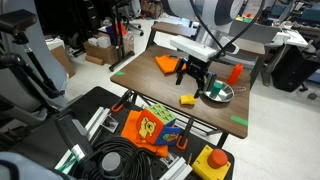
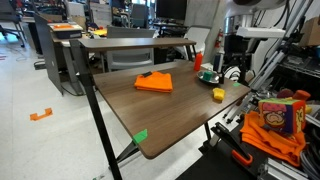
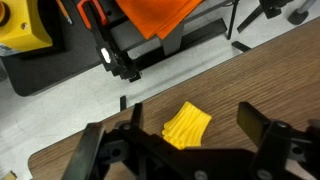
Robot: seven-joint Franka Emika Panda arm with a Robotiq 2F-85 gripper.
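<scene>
Above the wooden table, my gripper is open, its two dark fingers spread wide with nothing between them. Below it a small yellow block (image 3: 187,126) lies on the tabletop near the edge; the wrist view puts it between the fingers but lower down. In exterior view 1 the same yellow block (image 1: 187,100) is at the table's front edge, with the gripper (image 1: 195,83) above and behind it. A metal pan (image 1: 218,93) holding a green cup (image 1: 217,86) stands to the right, partly behind the gripper. An orange cloth (image 2: 154,82) lies folded on the table's other side.
A red bottle (image 1: 235,74) stands behind the pan. Off the table's front edge sit a colourful cube (image 1: 151,126), another orange cloth and a yellow box with a red button (image 1: 214,159). The table's middle (image 2: 180,108) is bare.
</scene>
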